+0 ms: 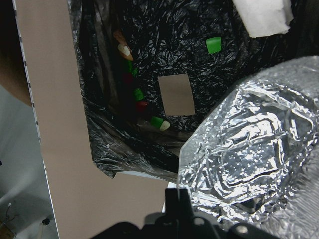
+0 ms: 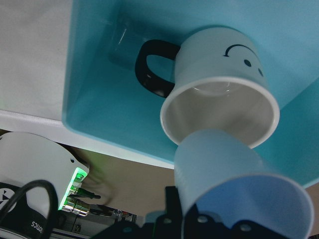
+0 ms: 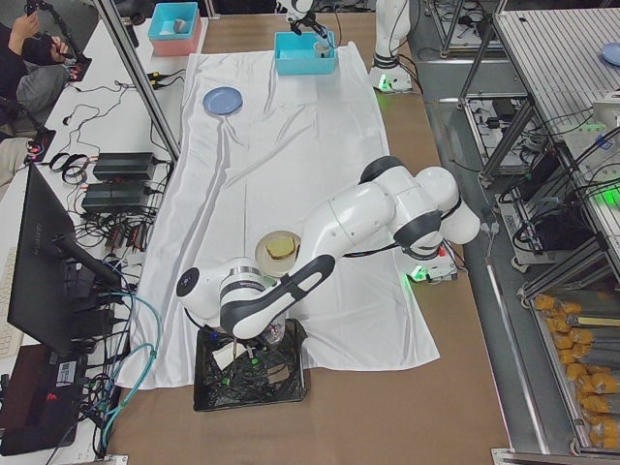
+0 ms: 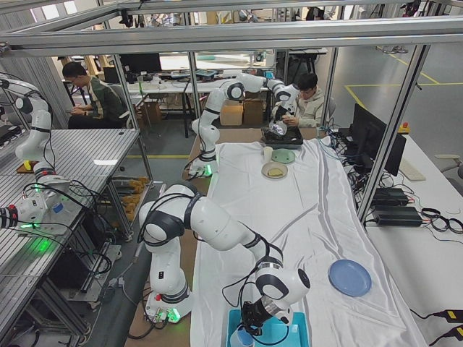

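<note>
My left gripper holds a crumpled clear plastic item over the black-bagged bin, which has a cardboard piece, a white paper and small green bits inside. My right gripper is shut on a pale blue cup above the blue bin, where a white mug with a black handle and a face stands upright.
A blue plate lies on the white cloth. A tan plate with yellow food, a green plate and a cream cup sit near the black bin.
</note>
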